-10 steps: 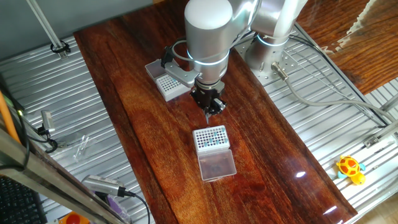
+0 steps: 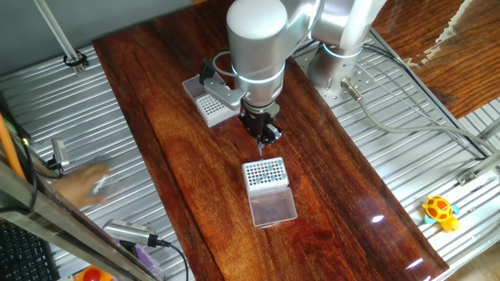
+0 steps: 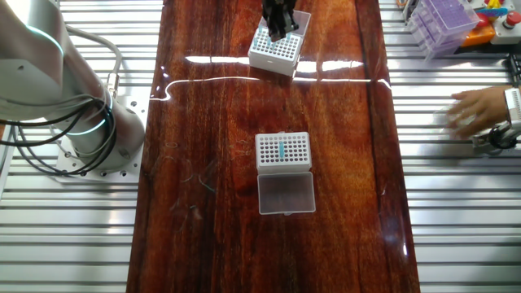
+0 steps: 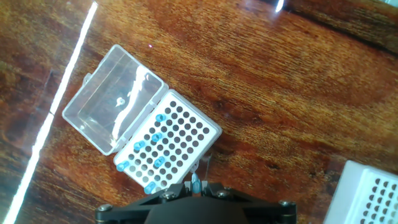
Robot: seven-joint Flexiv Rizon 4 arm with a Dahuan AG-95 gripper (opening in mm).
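Observation:
My gripper is shut on a small light-blue pipette tip (image 4: 196, 181), which points out past its fingers. In exterior view 1 the gripper (image 2: 262, 139) hangs just behind the white tip box (image 2: 266, 173), the thin tip reaching down below it. In the wrist view, several blue tips stand scattered in this box's grid (image 4: 180, 140), among many empty holes; its clear lid (image 4: 106, 102) lies folded open. A second white tip box (image 3: 283, 155) holds a short blue column near the middle of its grid, and its lid (image 3: 286, 194) is open too.
Both boxes stand on a glossy brown wooden board (image 2: 180, 203), mostly bare around them. A person's hand (image 2: 80, 186) is over the slatted metal table left of the board. A toy turtle (image 2: 440, 211) sits off to the right.
The arm has shifted slightly left, the gripper staying near the box and shut. A person's hand has come in at the left edge. Both boxes are unmoved.

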